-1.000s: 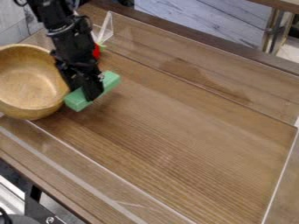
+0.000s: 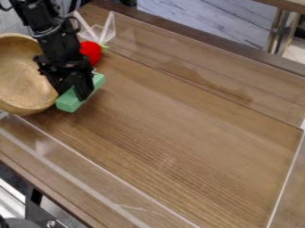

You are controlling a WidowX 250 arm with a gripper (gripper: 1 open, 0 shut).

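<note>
The black gripper (image 2: 74, 82) reaches down from the top left, shut on a green block (image 2: 74, 98) at the right rim of a wooden bowl (image 2: 17, 71). The block is tilted and partly hidden by the fingers; whether it touches the table or the bowl, I cannot tell. A red round object (image 2: 88, 53) lies just behind the gripper.
A white stringy or wiry item (image 2: 98, 30) is at the back left. The wooden table (image 2: 191, 125) is clear across the middle and right.
The gripper and green block have moved left toward the bowl, exposing more of the red object behind them.
</note>
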